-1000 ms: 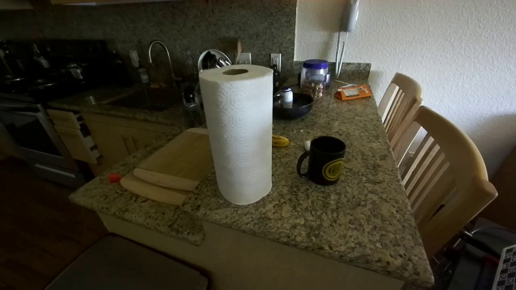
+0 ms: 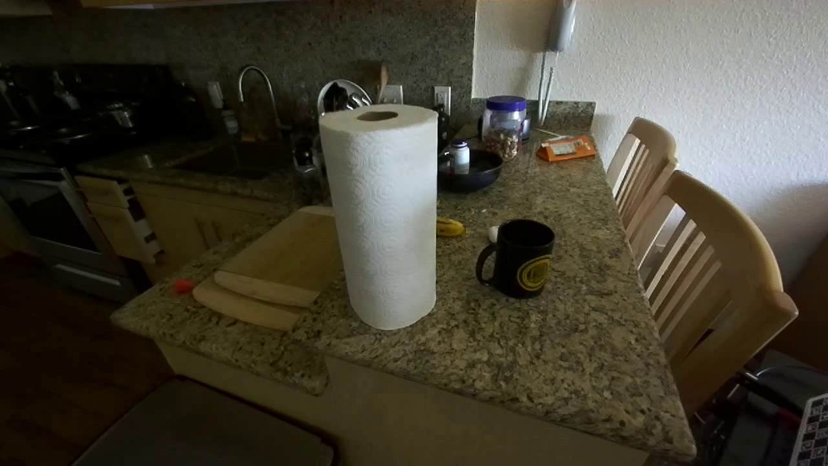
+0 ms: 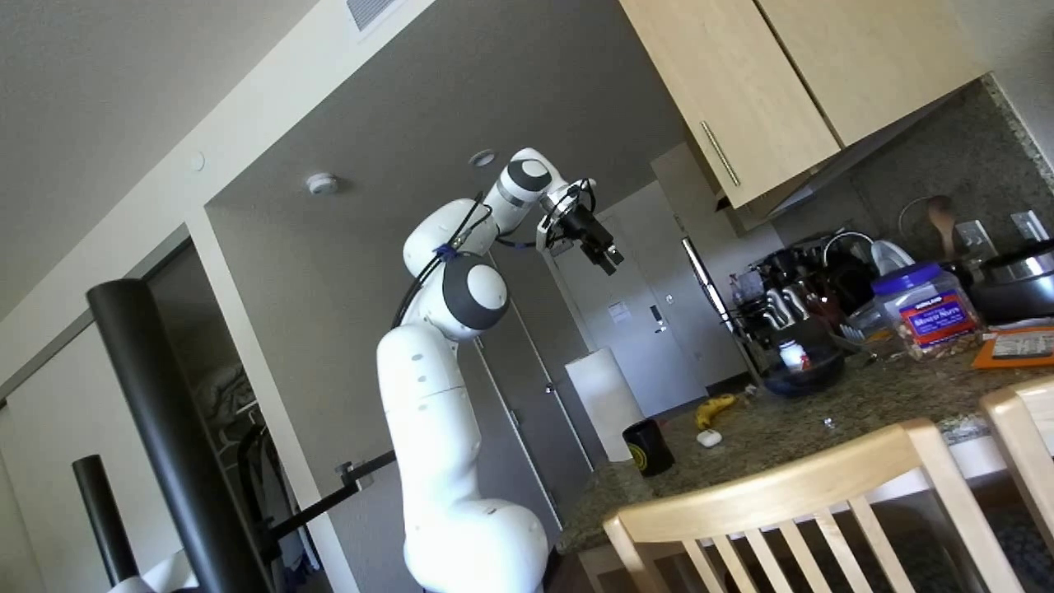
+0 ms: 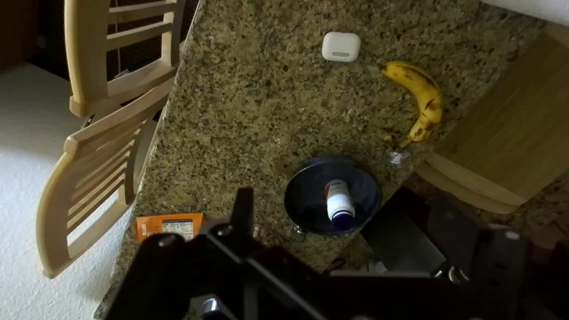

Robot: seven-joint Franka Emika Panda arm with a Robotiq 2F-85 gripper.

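Note:
In exterior view 2 my gripper [image 3: 608, 261] hangs high above the counter, well clear of everything on it. Its dark fingers [image 4: 243, 209] stand wide apart in the wrist view, open with nothing held. Below lies a dark bowl or pan [image 4: 298, 189] with a white, purple-capped bottle [image 4: 338, 200] inside. A spotted yellow banana [image 4: 426, 101] rests on the granite counter near a small white case [image 4: 341, 47]. Exterior view 1 shows a black mug [image 2: 524, 256] with a yellow emblem, upright beside a tall paper towel roll [image 2: 384, 225].
Wooden boards [image 2: 283, 252] lie left of the roll. At the back stand a purple-lidded jar [image 2: 504, 124] and an orange packet [image 2: 566, 148]. Chairs [image 2: 706, 264] line the right edge. The counter's right front is bare. Upper cabinets [image 3: 731, 89] hang right of the arm.

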